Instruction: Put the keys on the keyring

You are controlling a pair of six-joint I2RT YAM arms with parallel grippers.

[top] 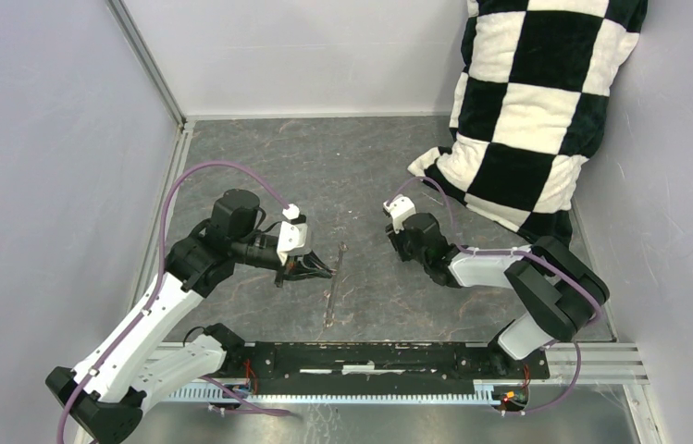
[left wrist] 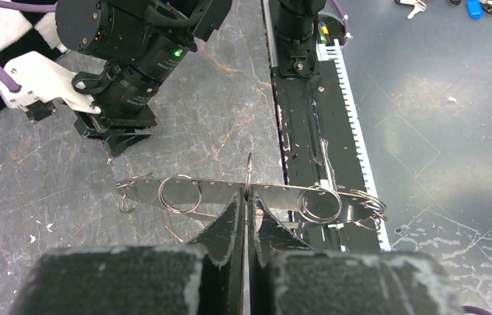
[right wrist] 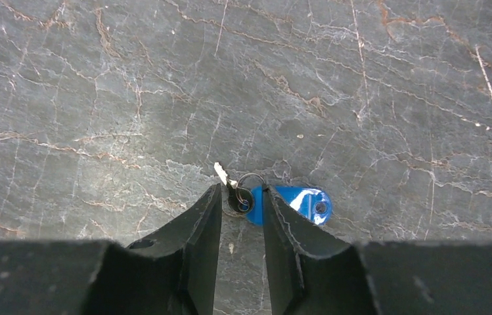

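Note:
A flat metal bar with several wire rings spans the left wrist view, level above the table. My left gripper is shut on the ring standing upright at its middle. In the right wrist view a small bunch lies on the table: a key with a silver blade and dark round head, a thin wire ring, and a blue tag. Right over it is my right gripper, its fingers part open on either side of the dark head and ring. Whether either fingertip touches the bunch I cannot tell.
Another silver key and a blue fob lie on the smooth surface beyond the black rail. A checkered cushion leans at the back right. The grey table is clear at the back.

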